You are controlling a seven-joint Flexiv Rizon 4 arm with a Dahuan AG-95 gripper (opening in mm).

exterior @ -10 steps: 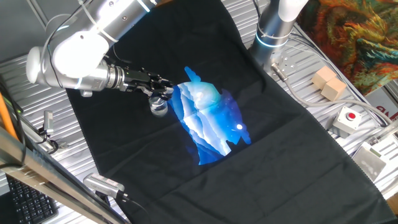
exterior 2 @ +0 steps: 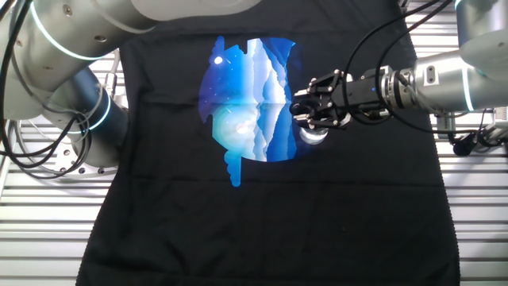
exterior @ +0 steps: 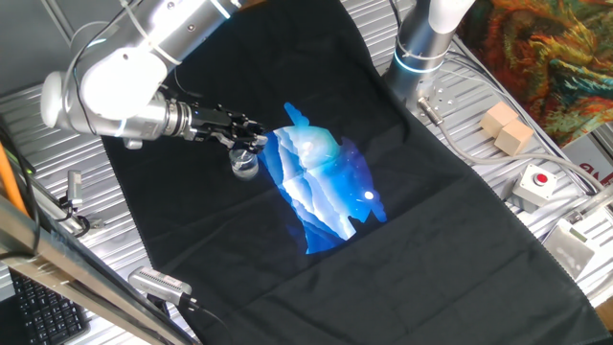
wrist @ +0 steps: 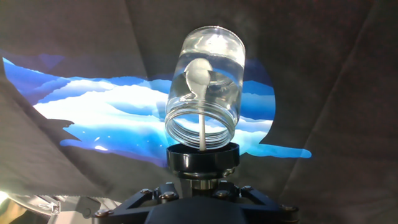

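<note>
A clear glass jar [wrist: 208, 68] with a threaded mouth appears in the wrist view, its mouth facing my gripper. Through the glass shows a thin pale rod with a rounded, whitish head. The rod runs out of the mouth to a round black cap-like piece [wrist: 203, 163] on a short metal stem. My fingers look shut on that stem, though the fingertips are mostly hidden. In exterior view 1 the jar [exterior: 244, 165] is just below the gripper [exterior: 261, 142]; in exterior view 2 the gripper [exterior 2: 297, 113] partly covers the jar [exterior 2: 314, 137]. Whether the jar touches the cloth is unclear.
Black cloth [exterior: 316, 287] covers the table, with a blue-and-white patterned patch [exterior: 321, 182] beside the jar. My arm's base [exterior: 420, 53] stands at the back. Wooden blocks [exterior: 513, 137] and a red-button box [exterior: 533, 186] lie right. Most of the cloth is bare.
</note>
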